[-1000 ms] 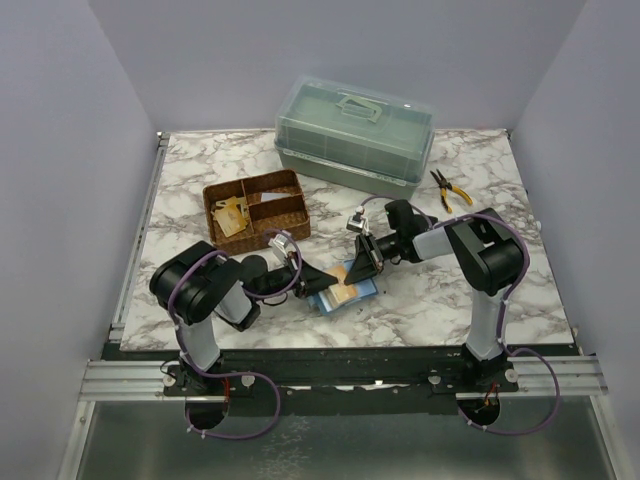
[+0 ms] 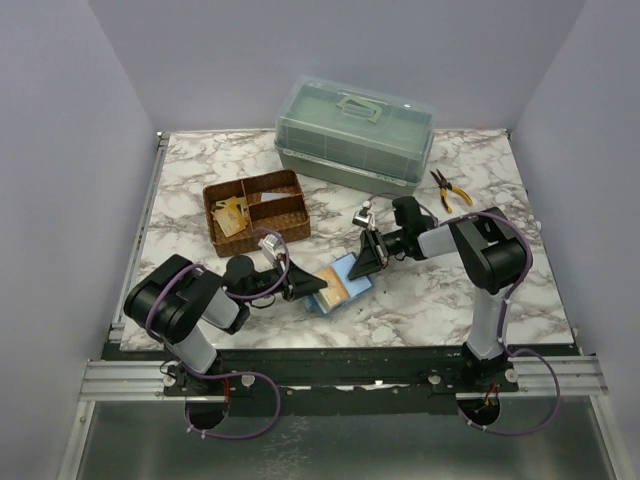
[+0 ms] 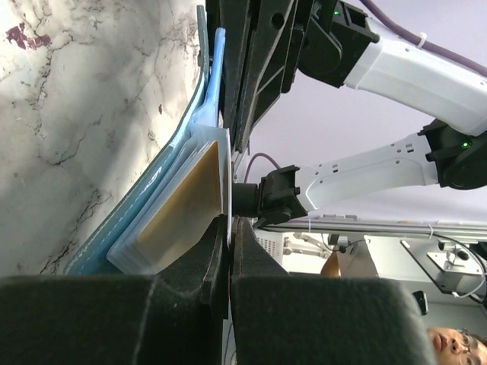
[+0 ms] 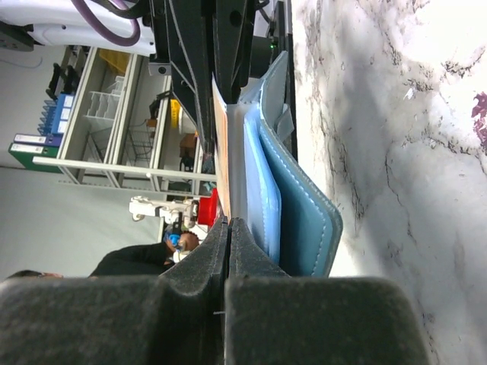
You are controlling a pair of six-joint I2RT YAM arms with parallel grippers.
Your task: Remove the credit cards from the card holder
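The blue card holder (image 2: 360, 270) stands open between my grippers, with gold and white cards (image 2: 331, 286) in front of it. My left gripper (image 2: 314, 288) is shut at the cards' edge; in the left wrist view, its fingertips (image 3: 230, 228) meet at the cards (image 3: 186, 205), apparently pinching a thin edge. My right gripper (image 2: 362, 268) is shut at the holder's upper right part. In the right wrist view its tips meet beside the holder (image 4: 297, 201); whether anything thin is between them is hidden.
A divided woven basket (image 2: 280, 213) holding cards stands at the back left. A lidded green plastic box (image 2: 350, 140) is at the back, and yellow-handled pliers (image 2: 455, 192) lie to the right. The front corners of the marble top are clear.
My left gripper and arm have moved left, with the gold card shifted slightly left too, exposing more blue holder. The right gripper has moved slightly toward the back and to the right.
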